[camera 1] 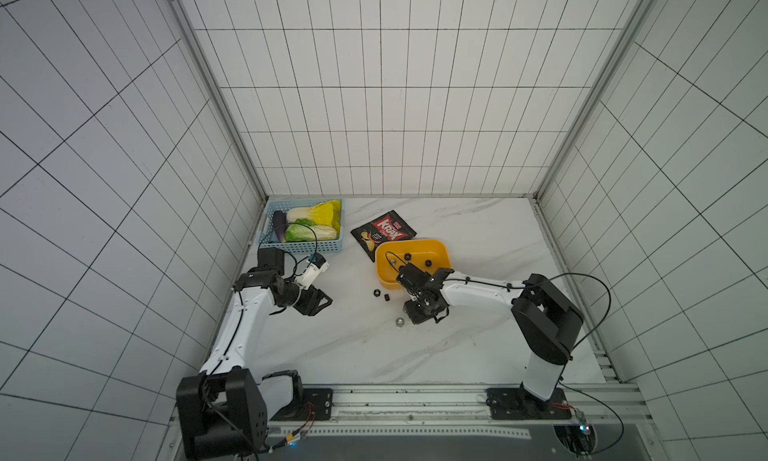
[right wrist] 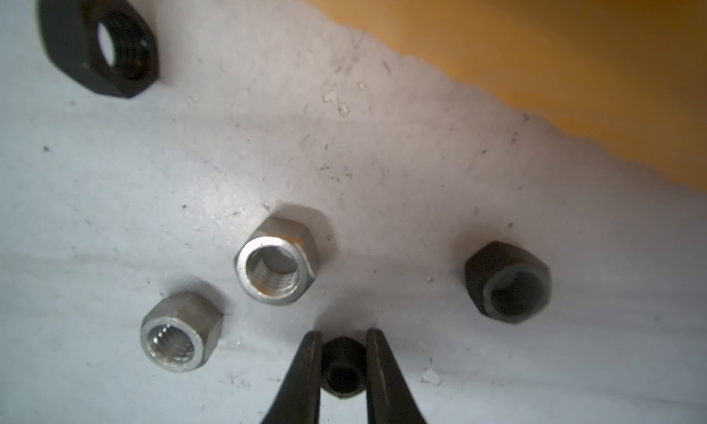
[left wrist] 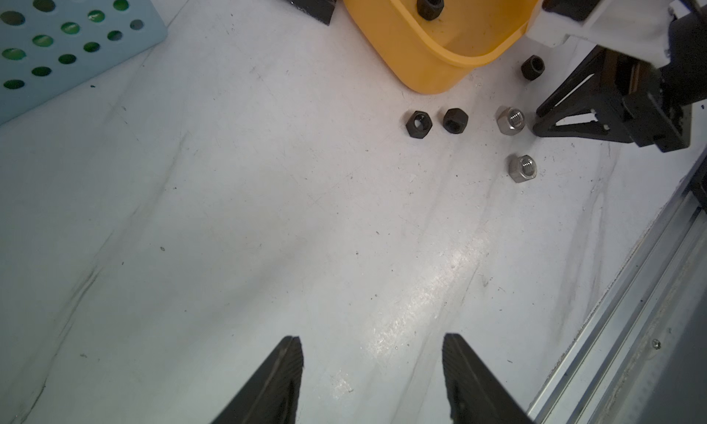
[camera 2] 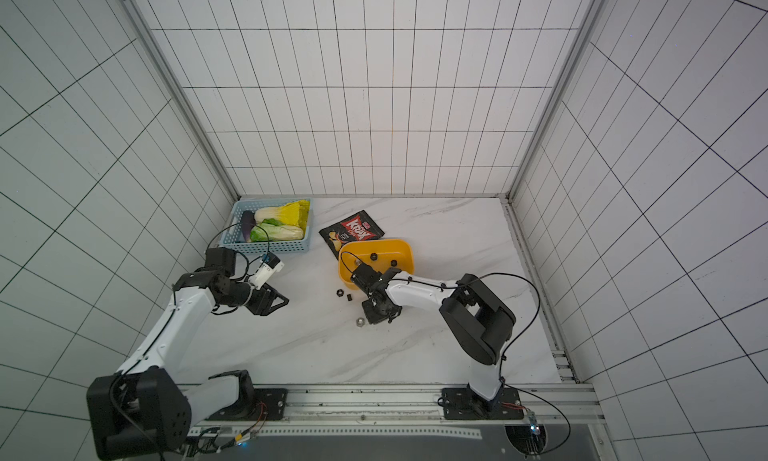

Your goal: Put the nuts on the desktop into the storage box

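In the right wrist view my right gripper is shut on a black nut [right wrist: 344,372], its fingers close on either side. Two silver nuts, one nearer [right wrist: 276,262] and one farther left [right wrist: 180,334], lie on the desk left of it. A loose black nut [right wrist: 508,282] is to its right; another black nut [right wrist: 99,41] lies at the upper left. The yellow storage box [left wrist: 412,59] stands just behind, with several nuts inside, including a black nut [left wrist: 430,3]. My left gripper is open over bare desk, empty.
At the back left sits a blue basket [camera 1: 302,248] of vegetables. A black snack bag [camera 1: 384,233] lies behind the storage box. The desk between my left gripper and the nuts is clear, as is the far right of the desk.
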